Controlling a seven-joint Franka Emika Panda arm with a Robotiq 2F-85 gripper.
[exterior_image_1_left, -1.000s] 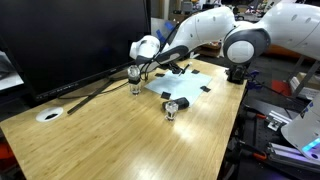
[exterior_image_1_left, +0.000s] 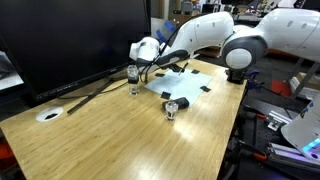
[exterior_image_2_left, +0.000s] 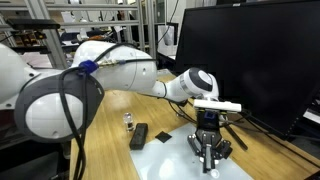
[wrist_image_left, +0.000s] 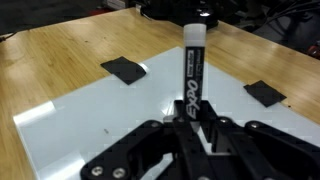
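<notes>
In the wrist view a marker (wrist_image_left: 193, 75) with EXPO lettering and a white end stands out from between my fingers. My gripper is shut on its dark barrel. The white board (wrist_image_left: 95, 112) lies flat on the wooden table beneath it, with a dark square patch (wrist_image_left: 124, 70) on one side and another dark patch (wrist_image_left: 265, 92) on the other. Exterior view 2 shows the gripper (exterior_image_2_left: 209, 147) low over the board's near end, pointing down. Whether the marker touches the board cannot be told.
A small whitish container (exterior_image_1_left: 171, 110) and a black block (exterior_image_1_left: 179, 103) stand beside the board. A taller clear container (exterior_image_1_left: 133, 80) is near the big black monitor (exterior_image_1_left: 70, 40). A white round object (exterior_image_1_left: 49, 114) lies far left. The table's left front is clear.
</notes>
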